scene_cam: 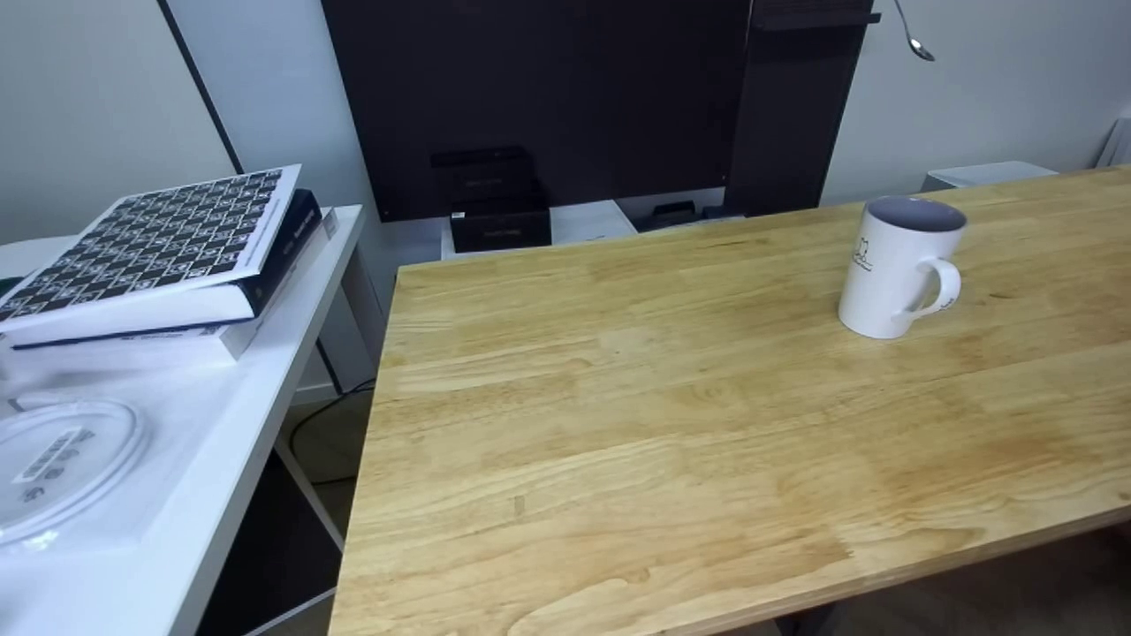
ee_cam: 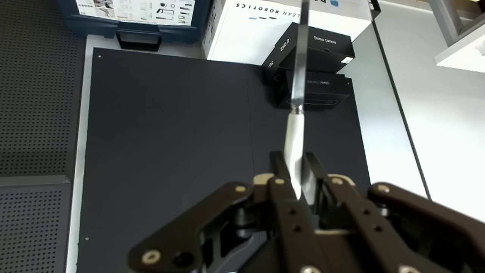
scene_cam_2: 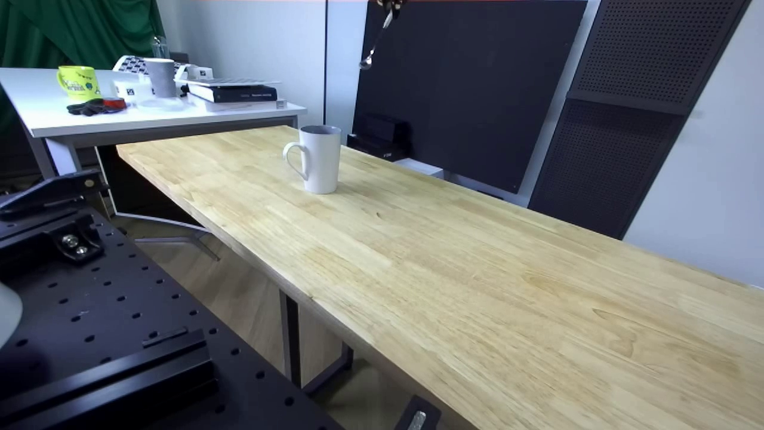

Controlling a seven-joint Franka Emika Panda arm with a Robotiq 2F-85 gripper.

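In the wrist view my gripper is shut on the white handle of a spoon (ee_cam: 294, 136), whose metal neck runs up out of the frame. The bowl end of that spoon (scene_cam: 918, 48) hangs in the air at the top right of exterior view 1. In exterior view 2 the spoon (scene_cam_2: 369, 57) dangles high above the table, and only a sliver of the gripper (scene_cam_2: 391, 4) shows at the top edge. A white mug (scene_cam: 892, 281) with a grey inside stands upright on the wooden table (scene_cam: 636, 424), well below the spoon and apart from it.
Apart from the mug, the wooden tabletop is bare. A white side table (scene_cam_2: 215, 118) holds books (scene_cam: 159, 244), a yellow mug (scene_cam_2: 79, 82) and a grey cup (scene_cam_2: 162, 77). Black boxes (ee_cam: 313, 68) stand beyond the table, by a dark panel (ee_cam: 172, 136).
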